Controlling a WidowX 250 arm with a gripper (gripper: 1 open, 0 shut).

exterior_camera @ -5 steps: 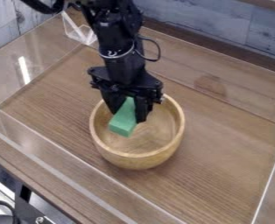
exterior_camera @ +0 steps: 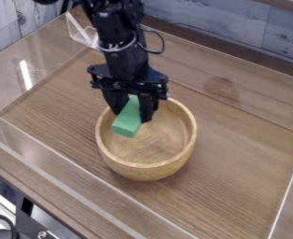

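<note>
My black gripper (exterior_camera: 132, 103) reaches down from the top over a round wooden bowl (exterior_camera: 156, 163). It is shut on a green object (exterior_camera: 129, 124), held tilted over the left rear part of the bowl. The fingertips are partly hidden by the object and the arm's dark body.
The wooden table has clear room to the right (exterior_camera: 243, 177) and to the left of the bowl. A grey-blue plank wall runs along the back right. Dark cables lie at the lower left edge, off the table.
My gripper has risen slightly and shifted a little left, carrying the green object up with it. The bowl stays in place.
</note>
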